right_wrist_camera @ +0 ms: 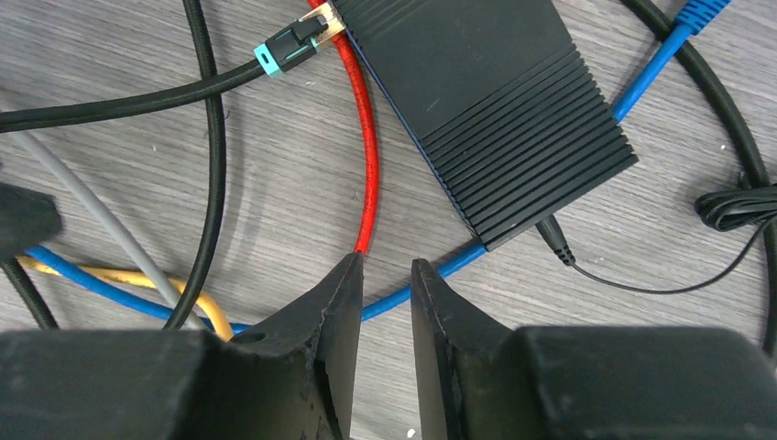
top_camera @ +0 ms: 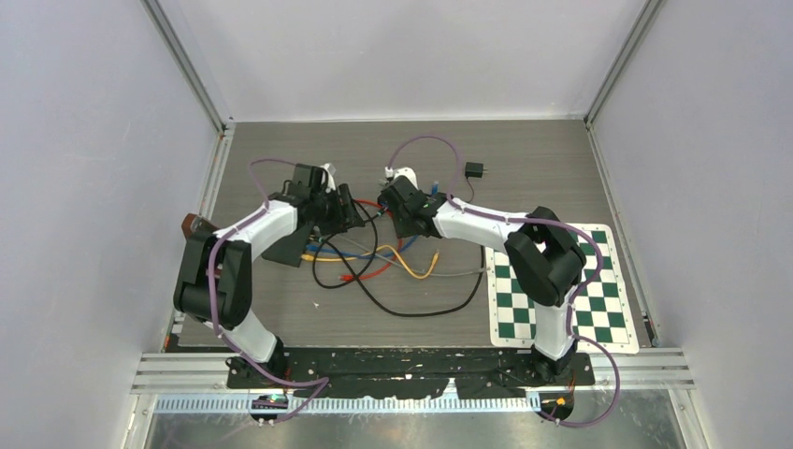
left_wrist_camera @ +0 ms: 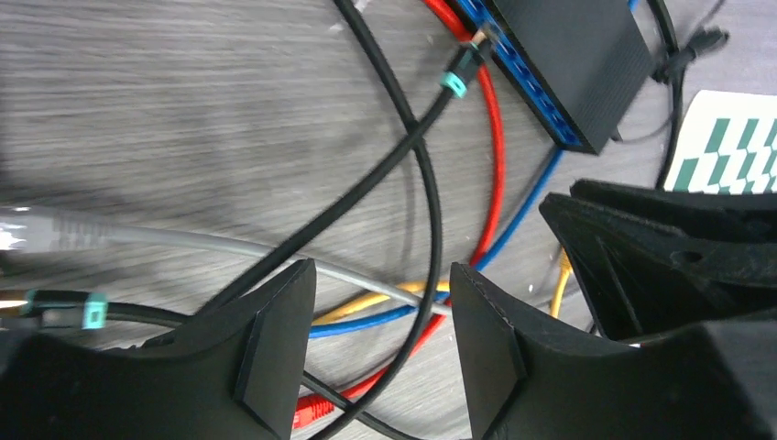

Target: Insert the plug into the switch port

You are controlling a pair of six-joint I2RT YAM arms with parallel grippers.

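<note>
A black cable ends in a metal-tipped plug [left_wrist_camera: 463, 71] with a teal band, lying against the dark switch [left_wrist_camera: 573, 46] and its row of blue-edged ports. In the right wrist view the same plug [right_wrist_camera: 293, 41] touches the switch [right_wrist_camera: 486, 128] at its upper-left corner. My left gripper [top_camera: 332, 210] hangs over the cables, fingers apart with nothing between them but cables seen below. My right gripper [top_camera: 402, 206] is over the switch area, fingers open, empty, below the switch in its own view. A second banded plug [left_wrist_camera: 69, 307] lies at left.
Red, blue, yellow, grey and black cables cross mid-table. A dark plate [top_camera: 281, 251] lies at left, a power adapter [top_camera: 474, 169] at back, a checkered board [top_camera: 600, 281] at right. The front middle is fairly clear.
</note>
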